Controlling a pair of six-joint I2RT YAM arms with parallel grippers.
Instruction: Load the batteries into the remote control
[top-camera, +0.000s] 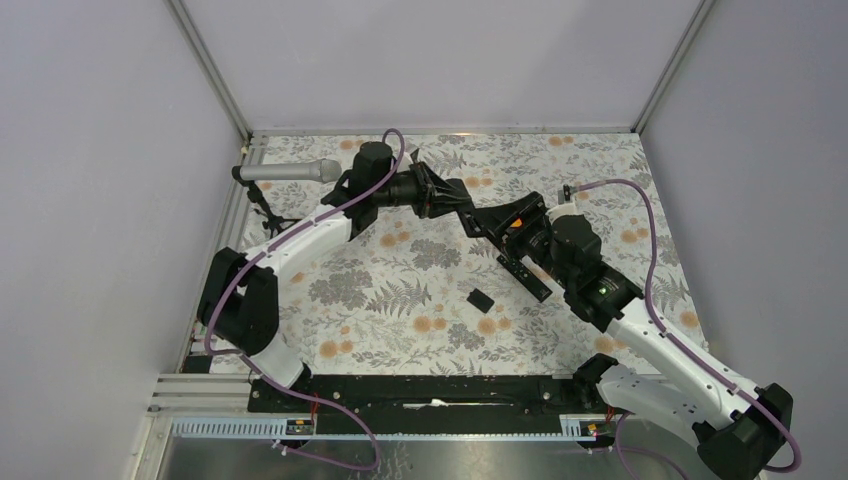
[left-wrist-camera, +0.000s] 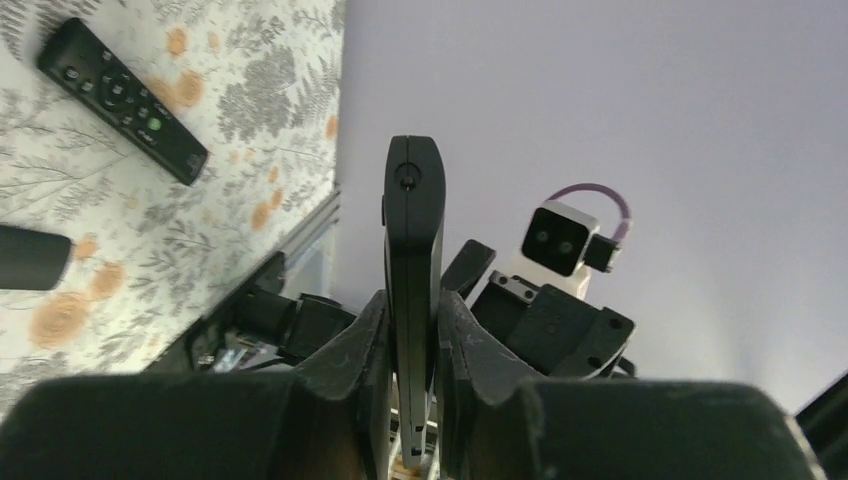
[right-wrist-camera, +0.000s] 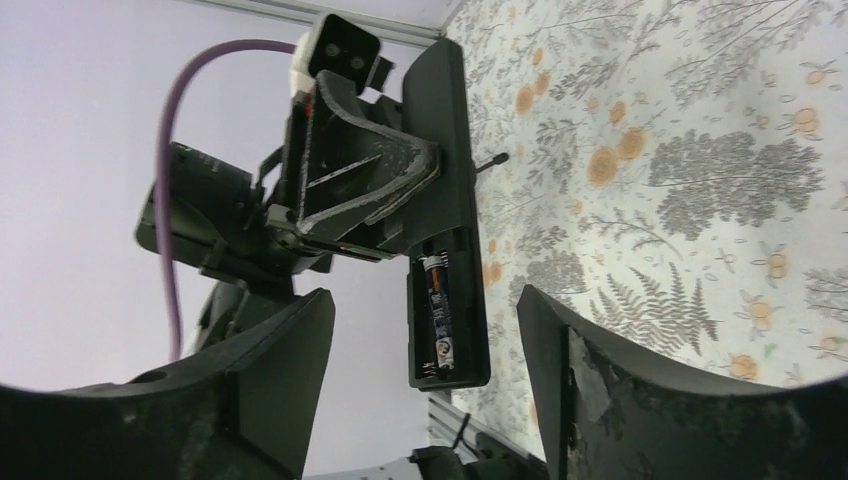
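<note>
My left gripper is shut on a black remote (left-wrist-camera: 410, 250), held upright in the air and edge-on in the left wrist view. In the right wrist view its battery compartment (right-wrist-camera: 467, 295) is uncovered, with one battery (right-wrist-camera: 437, 310) lying inside. My right gripper stands part open just in front of that compartment, with no battery visible between its fingers. From above, the two grippers meet over the right-middle of the table.
A second remote (top-camera: 524, 278) lies buttons-up below the right gripper. A small black cover (top-camera: 480, 300) lies nearer the front. The left half of the floral table (top-camera: 370, 310) is mostly clear.
</note>
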